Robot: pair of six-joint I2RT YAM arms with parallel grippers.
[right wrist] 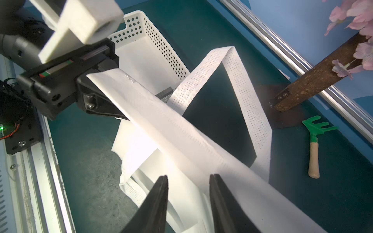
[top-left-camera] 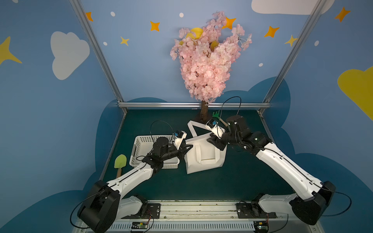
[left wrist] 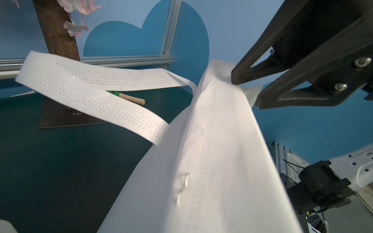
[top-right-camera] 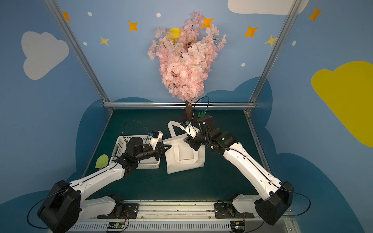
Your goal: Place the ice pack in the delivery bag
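The white delivery bag point(top-left-camera: 192, 165) leans on the dark green table, one handle standing up at the back. My left gripper is at the bag's upper left corner; its fingertips are shut, with white fabric passing by them, and whether they pinch it I cannot tell. Over the bag's upper right part is my right gripper. Its fingers stand part open, and white fabric shows behind the gap, with nothing visibly held. I cannot make out the ice pack in any view.
A white perforated basket point(right wrist: 149, 50) stands left of the bag, partly hidden by the left arm. Behind is a tree trunk point(right wrist: 307, 85), with a small green rake point(right wrist: 314, 151) beside it. A trowel point(top-left-camera: 120, 163) lies far left. The table's front right is clear.
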